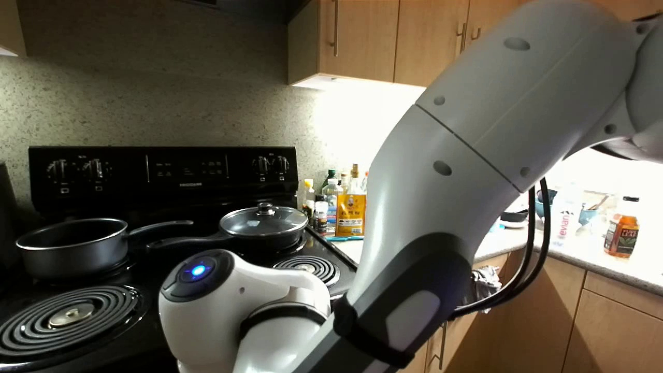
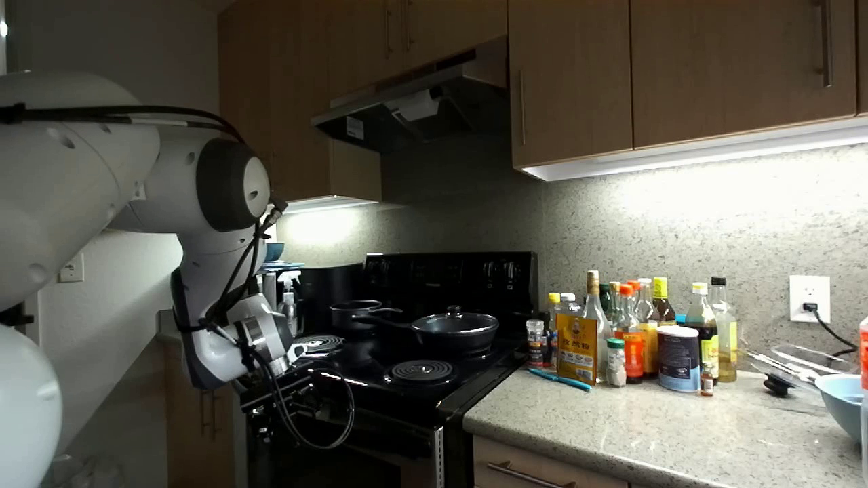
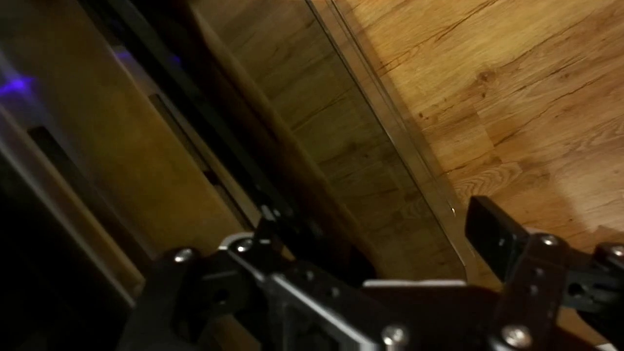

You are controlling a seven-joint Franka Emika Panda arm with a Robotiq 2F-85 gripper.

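Observation:
My gripper is open in the wrist view, its two dark fingers wide apart and nothing held between them. Below it run the dark, glossy front of the oven (image 3: 351,134), which mirrors the floor, and a dark bar-like edge on the left; whether any finger touches these cannot be told. In exterior view 2 the arm's wrist (image 2: 264,329) hangs low in front of the black stove (image 2: 407,390), at its left side. The gripper's fingers are hard to make out there. Exterior view 1 shows the white arm (image 1: 279,292) over the stove's front, hiding the gripper.
A pot (image 1: 74,248) and a lidded pan (image 1: 264,224) stand on the back burners, handles pointing inward. Bottles (image 2: 635,325) crowd the counter (image 2: 561,415) right of the stove. Wooden floor (image 3: 497,105) lies open before the oven. A cable loop (image 2: 350,415) hangs off the wrist.

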